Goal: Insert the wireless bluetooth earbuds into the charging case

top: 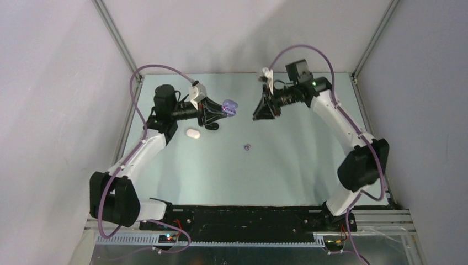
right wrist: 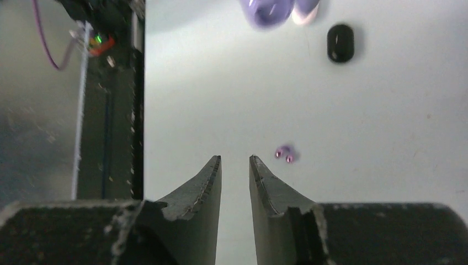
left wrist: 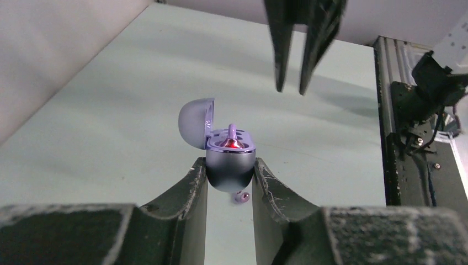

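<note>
My left gripper is shut on the purple charging case (left wrist: 229, 163), held upright with its lid open; one purple earbud stem shows inside, beside a red light. A small purple earbud (top: 247, 147) lies on the table (top: 287, 165), below the case in the left wrist view and near the middle in the right wrist view (right wrist: 285, 153). My right gripper (top: 265, 113) hangs to the right of the case, apart from it, fingers parted with nothing seen between them.
A black oval case (top: 212, 126) and a white one (top: 192, 133) lie under the left arm. The table's middle and right are otherwise clear.
</note>
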